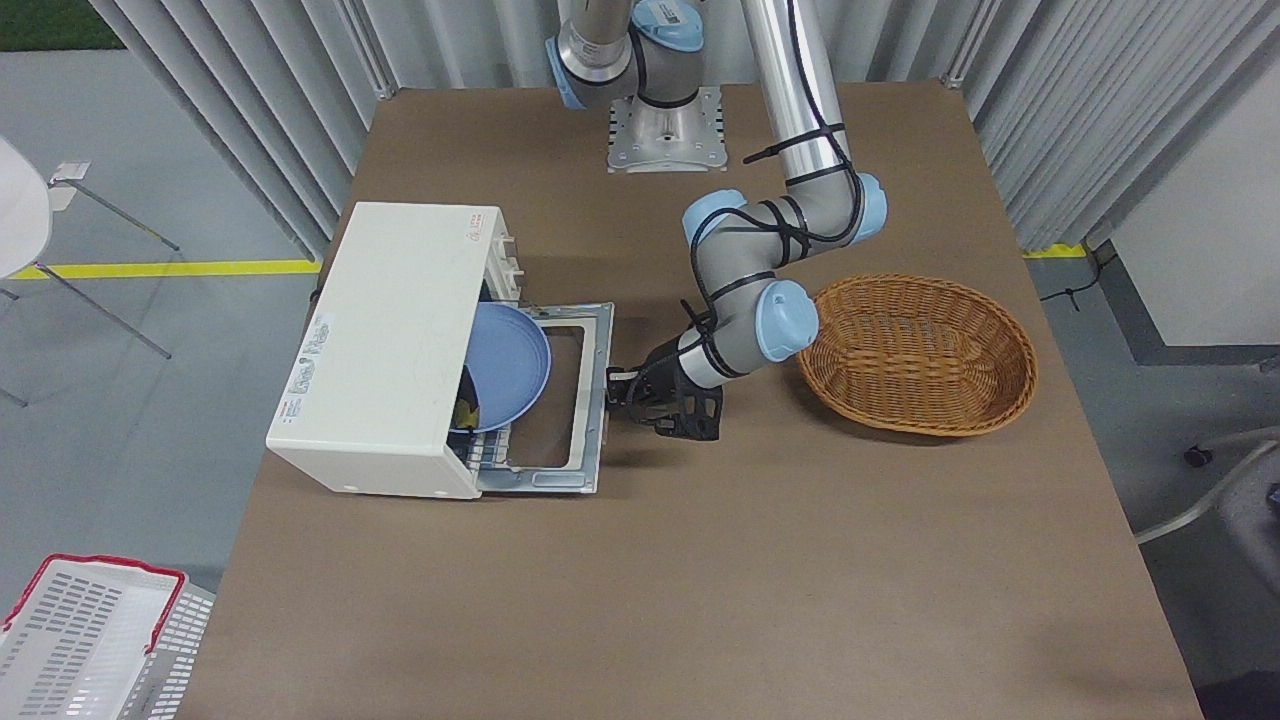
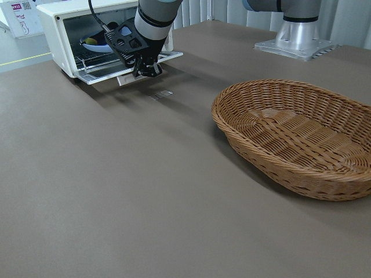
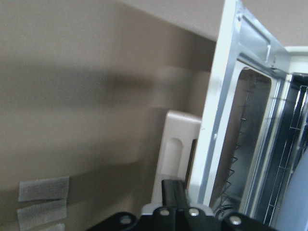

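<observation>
A white toaster oven [image 1: 372,336] has its glass door [image 1: 540,480] folded down open. A blue plate [image 1: 504,360] sits inside on the rack, with a yellowish object [image 2: 91,41] partly hidden on it. The black gripper is at the door's outer edge, by the pale handle [image 3: 175,144]. In the wrist view its fingertips look close together at the handle; whether they hold it cannot be told.
A wicker basket [image 1: 918,354] stands right of the arm. The front of the brown table [image 1: 708,576] is clear. The robot base [image 1: 666,144] is at the back.
</observation>
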